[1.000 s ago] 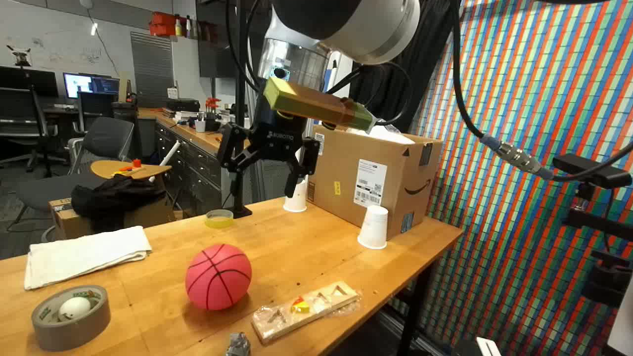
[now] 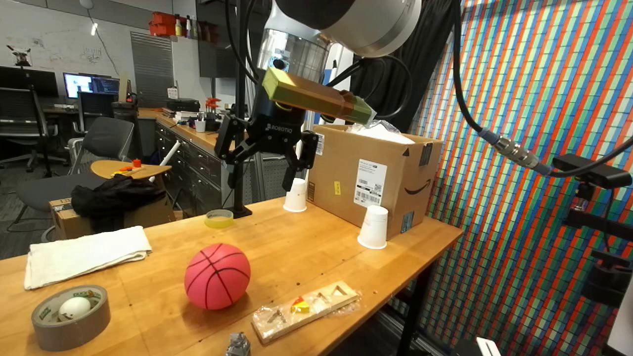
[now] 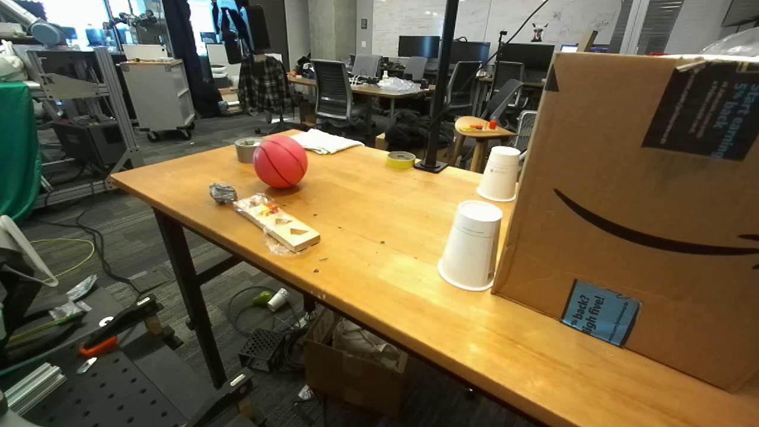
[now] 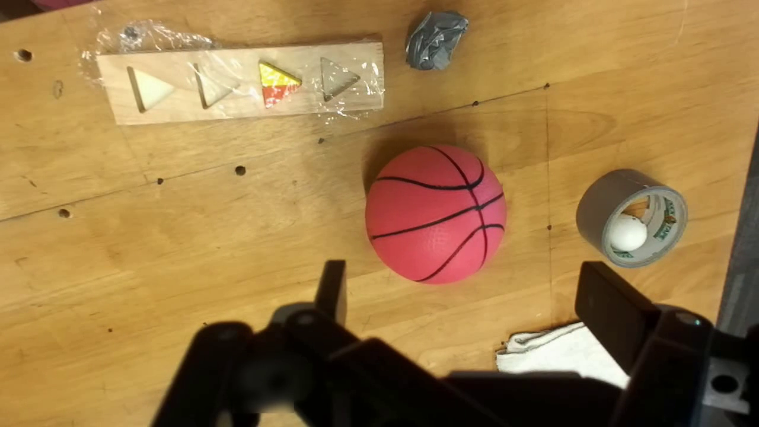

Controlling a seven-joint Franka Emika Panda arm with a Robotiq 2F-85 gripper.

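High over the table, my gripper is open, its two fingers wide apart and nothing held between them. A pink ball with black basketball lines rests on the wooden table below, clear of the fingers. From the wrist, that ball appears beyond the fingertips, between the gripper and a wooden puzzle board in clear wrap. One triangular slot of the board holds yellow and red pieces. The gripper is out of frame in exterior view 2, where the ball shows fully.
A grey tape roll encircles a white ball. Around the table lie a white cloth, a crumpled grey lump and a yellow tape roll. White cups stand by a large cardboard box. The table's middle is bare.
My gripper has risen slightly, and stays open. The pink ball sits a touch further left; everything else on the table looks unmoved.
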